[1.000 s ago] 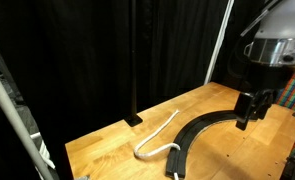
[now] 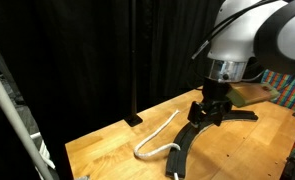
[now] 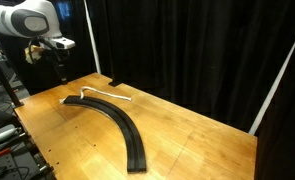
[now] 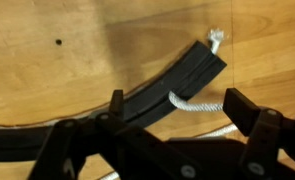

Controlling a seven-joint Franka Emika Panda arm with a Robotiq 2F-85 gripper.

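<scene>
A white rope (image 2: 155, 136) lies on the wooden table, bent near one end of a curved black track (image 2: 177, 160). In the wrist view the rope (image 4: 195, 104) crosses over the track's end, and a frayed tip (image 4: 216, 37) shows just past it. My gripper (image 2: 210, 115) hangs above the table over the track, its fingers apart and empty. From exterior view 2 the gripper (image 3: 63, 69) is at the far left, above and apart from the track (image 3: 117, 118). In the wrist view both black fingers (image 4: 117, 103) frame the track below.
A small black piece (image 2: 133, 119) sits at the table's back edge before a black curtain (image 2: 77, 60). Much of the wooden table (image 3: 197, 135) to the right in exterior view 2 is bare.
In exterior view 1 my gripper has moved left, from the right side to over the track. The rope and track have stayed in place.
</scene>
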